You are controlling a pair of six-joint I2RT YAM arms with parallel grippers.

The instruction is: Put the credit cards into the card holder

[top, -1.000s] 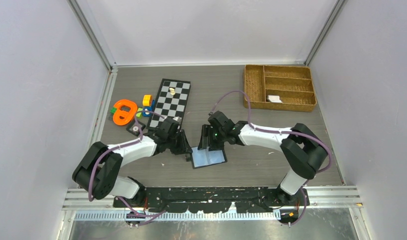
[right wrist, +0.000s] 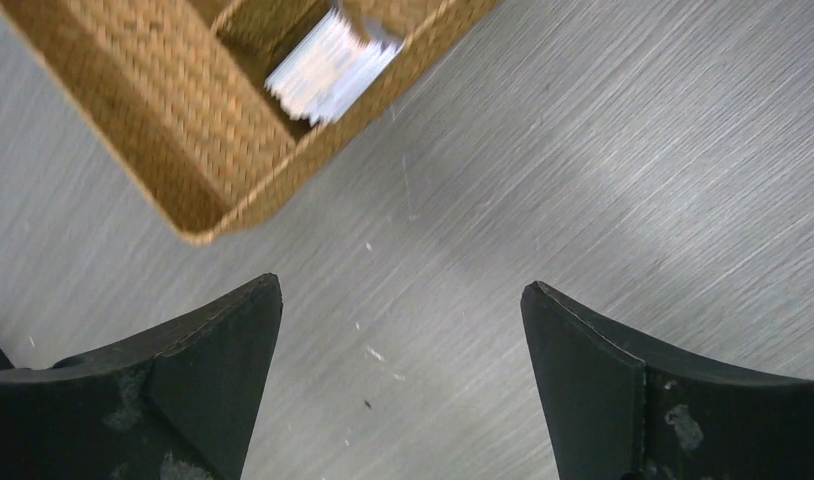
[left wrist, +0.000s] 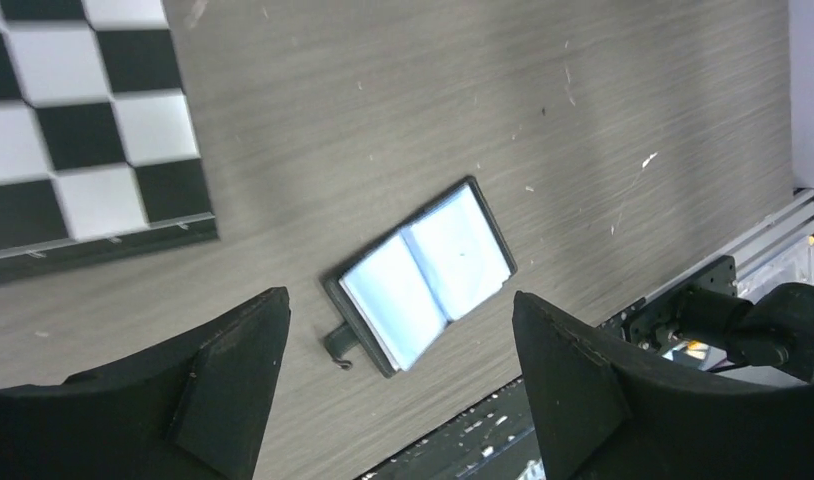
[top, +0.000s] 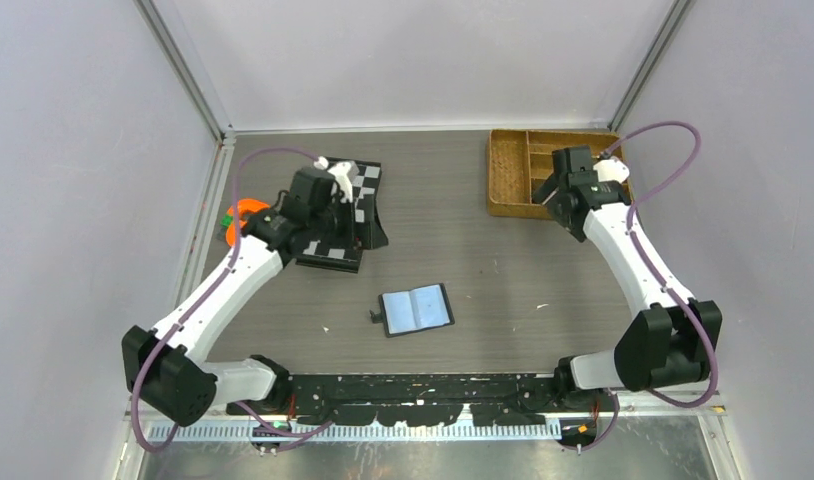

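The card holder (top: 416,309) lies open and flat near the front middle of the table, its two pale blue inner sides facing up and its small dark tab to the left. In the right wrist view, a small stack of white cards (right wrist: 328,70) rests in a compartment of the brown woven box. My left gripper is open above the table beside the chessboard, apart from the holder, with nothing between its fingers. Over the box's front right part hangs my right gripper, open and empty. The right arm hides the cards in the top view.
The divided woven box (top: 506,180) stands at the back right. A chessboard (top: 367,190) lies at the back left, partly behind my left arm, with an orange toy (top: 245,208) left of it. The table's middle is clear.
My right arm has swung from over the card holder to the box at the back right. The left arm has drawn back from the holder's left edge, up toward the chessboard.
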